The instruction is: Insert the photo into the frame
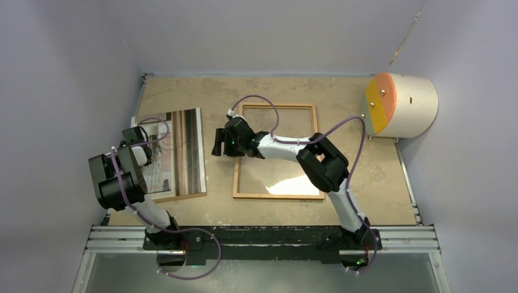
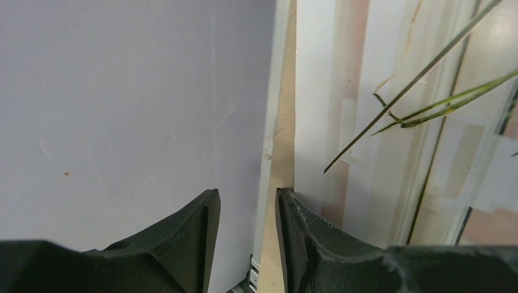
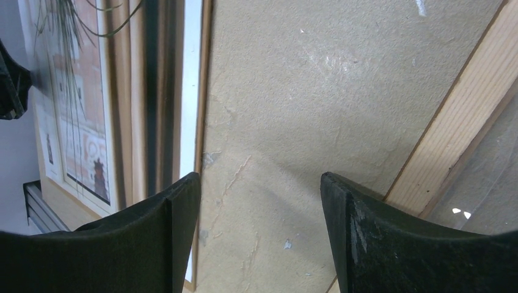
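A wood-edged picture panel lies at the left of the table, plants pictured on it in the left wrist view. My left gripper is at the panel's left edge, its two fingers apart beside the white print edge point(image 2: 308, 152); whether anything is between them is unclear. The empty wooden frame point(image 1: 275, 195) with a clear pane lies in the middle. My right gripper hovers by that frame's left bar point(image 3: 458, 110), fingers apart over bare table, nothing between them.
A rounded cabinet point(image 1: 408, 107) with coloured front stands at the back right. Walls close the left, back and right sides; the left one is tight by my left gripper. Bare table point(image 1: 207, 91) shows behind and between panel and frame.
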